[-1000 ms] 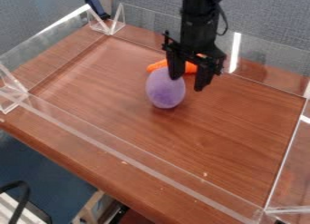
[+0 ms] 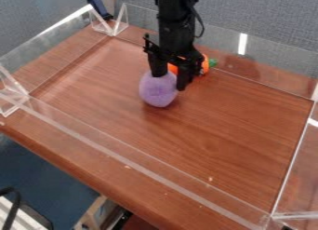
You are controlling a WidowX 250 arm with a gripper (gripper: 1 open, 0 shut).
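Note:
A black gripper [image 2: 172, 62] hangs over the back middle of the wooden table, its fingers around the upper part of a purple round object [image 2: 159, 92]; whether they grip it cannot be told. An orange item [image 2: 200, 67] lies just behind, partly hidden by the gripper, with a small green tip at its right.
Clear walls edge the wooden tabletop [image 2: 187, 159]. The front, left and right of the table are free. A blue-black item [image 2: 97, 5] sits beyond the back left corner.
The gripper has moved left from beside the orange item to over the purple object. The purple object has shifted slightly left and up in the view.

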